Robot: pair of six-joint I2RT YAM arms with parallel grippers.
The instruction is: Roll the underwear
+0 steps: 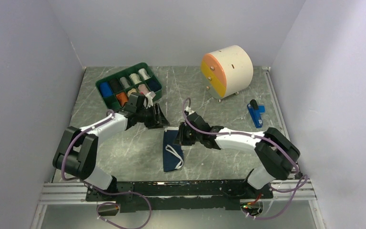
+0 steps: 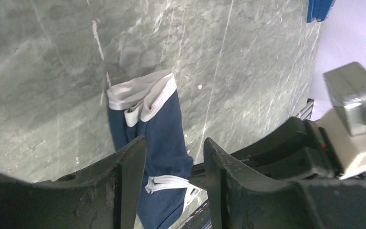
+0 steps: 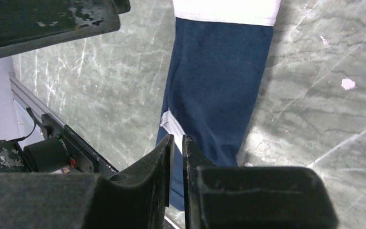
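Observation:
The underwear [image 1: 169, 163], navy with a white waistband and white leg trim, lies folded in a narrow upright strip at the front middle of the table. Open, my left gripper [image 1: 163, 123] hovers by its far, waistband end; in the left wrist view the cloth [image 2: 164, 126] shows beyond and between the spread fingers. At the strip's right side is my right gripper [image 1: 180, 142], whose fingers leave only a narrow gap. Through that gap the right wrist view shows the white leg trim [image 3: 173, 126]; no cloth appears gripped. Whether these fingers touch the fabric is hard to tell.
A green divided box [image 1: 144, 101] with several rolled cloths stands at the back left. At the back right are a round drawer unit [image 1: 238, 69] and a blue stapler-like object [image 1: 255, 116]. Bare table [image 1: 124, 152] lies left of the underwear.

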